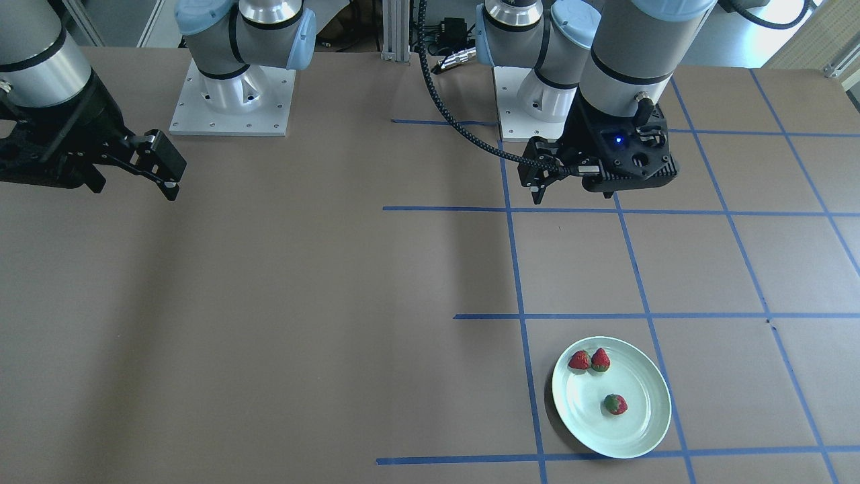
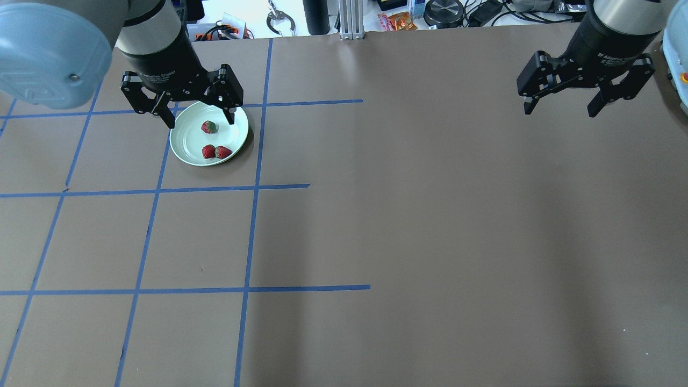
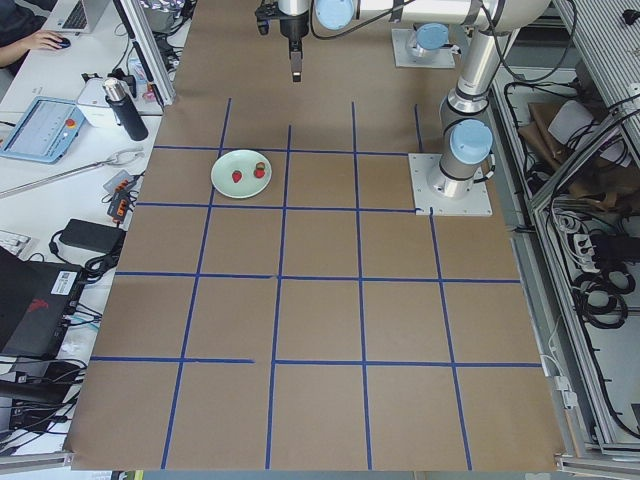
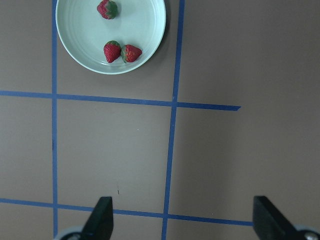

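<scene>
A pale green round plate [image 1: 637,411] [image 3: 240,188] [image 2: 187,135] [image 4: 85,30] lies on the taped grid with three strawberries on it: two side by side [image 1: 580,360] [image 4: 131,53] and one apart [image 1: 616,404] [image 4: 107,8]. My gripper [image 1: 568,184] is high over the table, behind the plate in the front view, with its black fingers parted and nothing between them. In the wrist view the plate sits at the top, beyond the fingertips.
A second arm's black gripper [image 1: 137,169] [image 2: 561,97] hangs at the far side, away from the plate. The table between is bare. Cluttered side benches [image 3: 60,180] border the table in the left view.
</scene>
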